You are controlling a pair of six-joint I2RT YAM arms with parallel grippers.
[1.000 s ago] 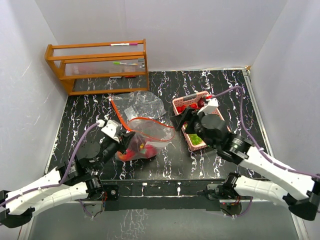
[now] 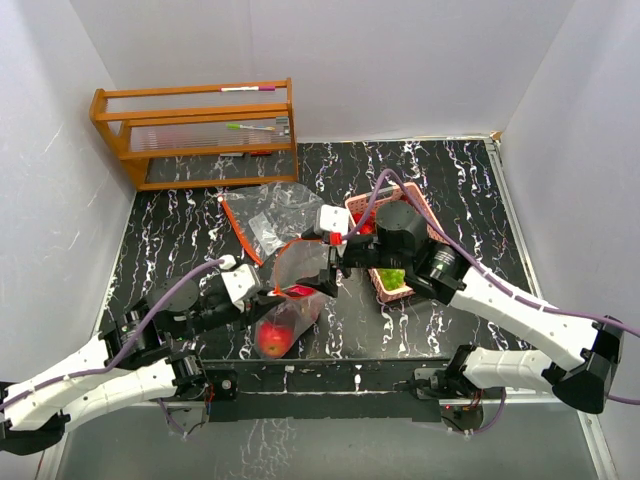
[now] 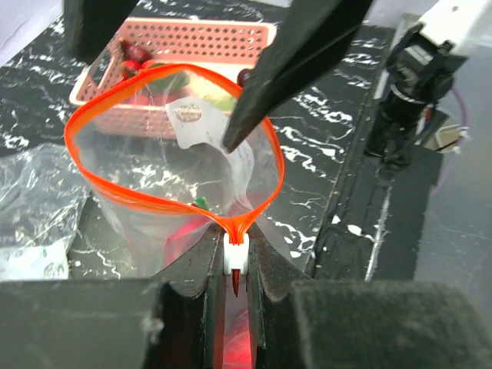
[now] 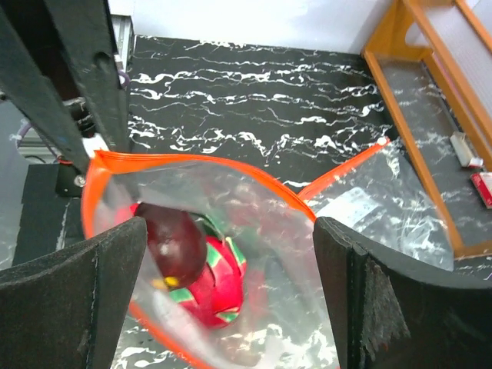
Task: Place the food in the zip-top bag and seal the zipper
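A clear zip bag with an orange zipper rim (image 3: 115, 200) stands open at the table's middle, red and dark food (image 4: 211, 277) inside and a red apple (image 2: 273, 338) low in it. My left gripper is shut on the bag's white zipper slider at the rim's corner. My right gripper is open over the bag's opening, its fingers beside the rim; the top view shows it just right of the left one.
A pink basket (image 2: 395, 292) of produce stands to the right, partly under the right arm. A second clear bag (image 2: 260, 205) lies flat behind. A wooden rack (image 2: 140, 185) stands at the back left.
The right arm has moved left from over the basket to the bag's opening. My left gripper has moved right with the bag's rim, and the bag now stands more upright.
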